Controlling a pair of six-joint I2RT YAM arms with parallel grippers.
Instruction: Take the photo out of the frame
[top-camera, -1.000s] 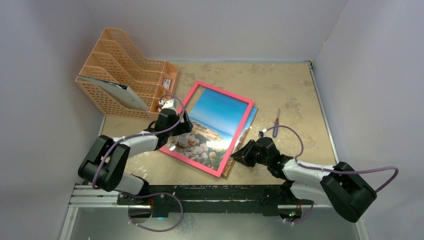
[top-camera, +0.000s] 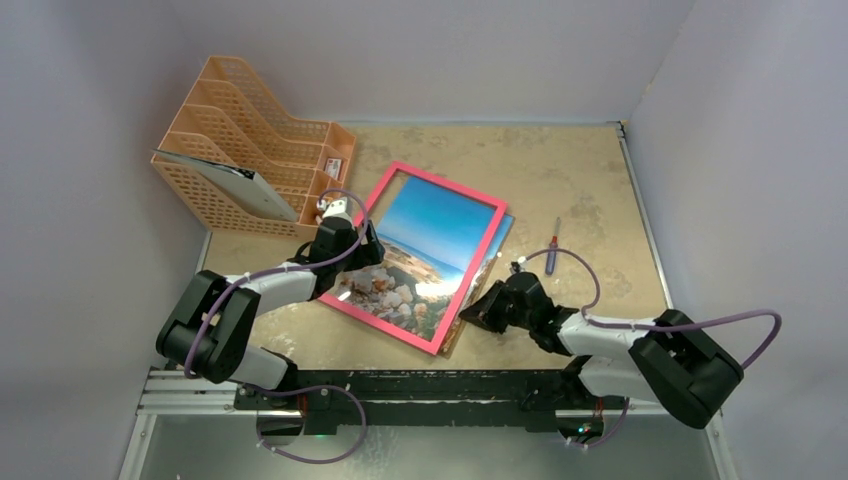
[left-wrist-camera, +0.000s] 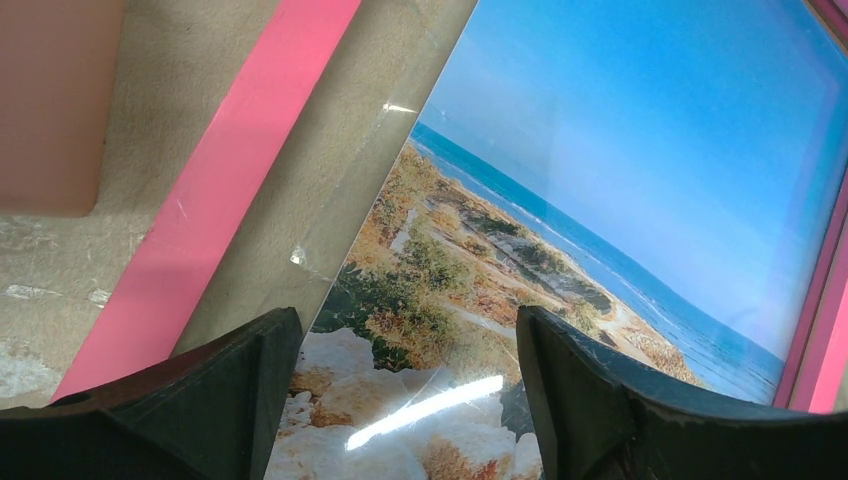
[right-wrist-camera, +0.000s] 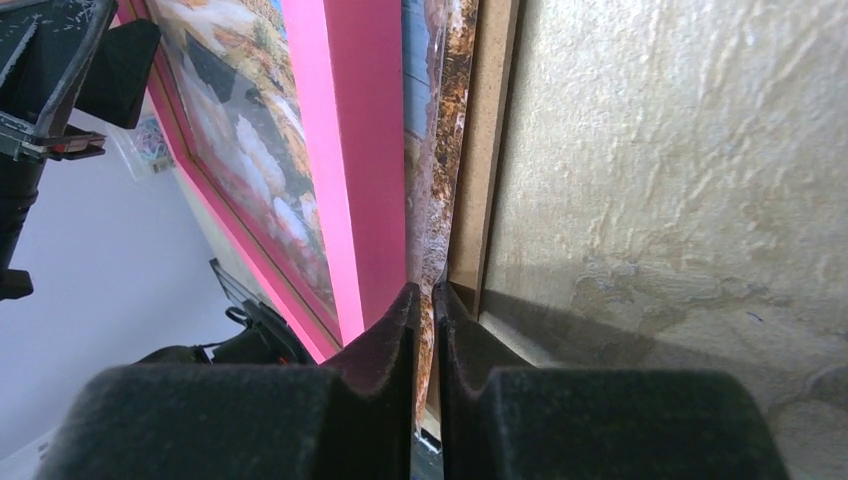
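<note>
The pink frame (top-camera: 483, 240) lies on the table over the beach photo (top-camera: 430, 220), whose edge, a board and clear plastic stick out on the frame's right side. My left gripper is open above the photo's left part, nothing held; in the left wrist view a bare gap shows between photo and left frame bar. My right gripper is shut low at the frame's right side, its fingertips on the thin speckled photo edge (right-wrist-camera: 447, 130), beside the brown board (right-wrist-camera: 480, 170); whether that edge is pinched between them is hard to tell.
An orange organiser (top-camera: 230, 115) holding a flat panel (top-camera: 255, 195) stands at the back left. A screwdriver (top-camera: 551, 255) lies right of the frame. The table's back right (top-camera: 580, 170) is clear.
My right gripper has shifted slightly to the left and down over the last second. The left arm, frame and photo look almost unchanged.
</note>
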